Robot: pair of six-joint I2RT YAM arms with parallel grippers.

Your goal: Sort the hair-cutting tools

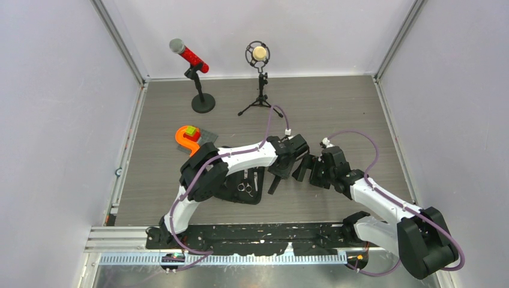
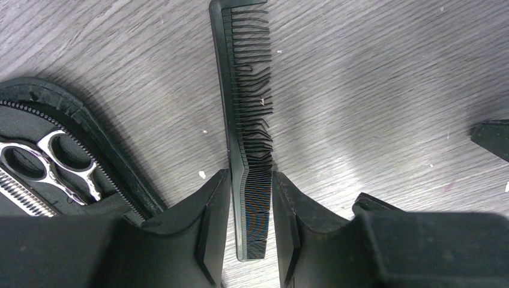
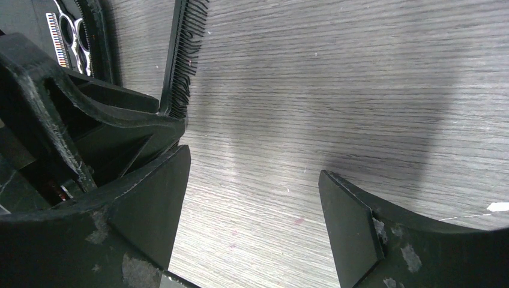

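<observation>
A black comb (image 2: 231, 114) lies on the wood-grain table, its teeth facing right in the left wrist view. My left gripper is open, with one finger on each side of the comb near its fine-toothed end. Whether the fingers touch it, I cannot tell. To the left lies the black zip case (image 1: 231, 195), holding silver scissors (image 2: 69, 165) and a toothed metal tool (image 2: 24, 195). My right gripper stands to the right of the comb, its fingers apart over bare table.
The two grippers are close together over the table. Behind them stand a red microphone (image 1: 193, 58) and a tripod microphone (image 1: 260, 84). An orange toy track (image 1: 186, 139) sits at the left. The table's right side is largely clear.
</observation>
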